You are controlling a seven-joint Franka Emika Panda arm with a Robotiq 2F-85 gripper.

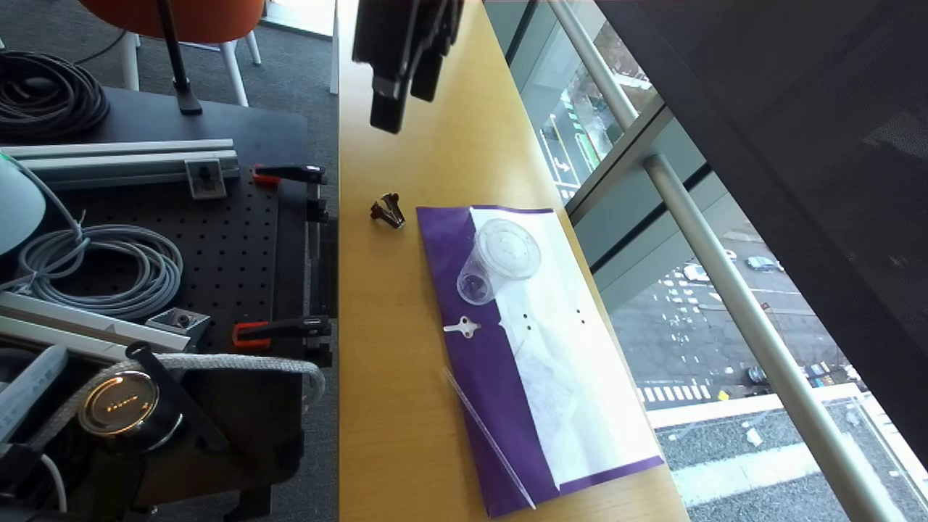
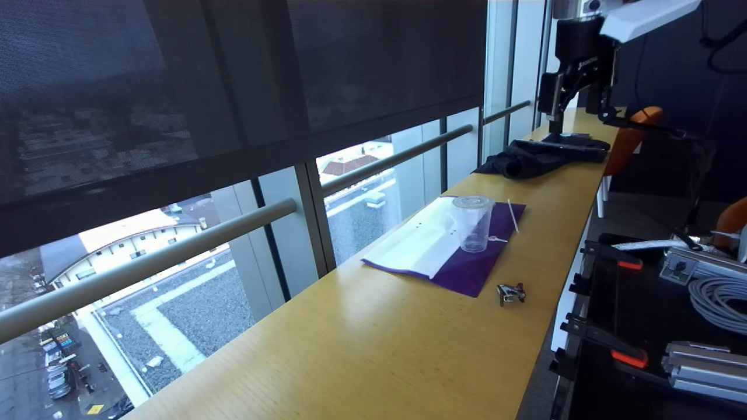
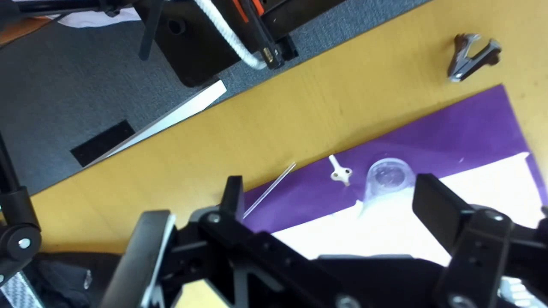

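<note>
A clear plastic cup with a lid stands on a purple and white folder, seen upright in the second exterior view. Beside it lies a small white key-like piece, and farther along is a thin clear straw. On bare wood off the folder's corner sits a dark staple remover. My gripper hangs high at the top of the first exterior view, clear of these objects. In the wrist view its fingers are wide apart, so it is open, with nothing held.
The long wooden table has free room around the folder. A window rail runs along one side; a black cart with clamps and cables stands opposite. Dark cloth lies at the far end in the second exterior view.
</note>
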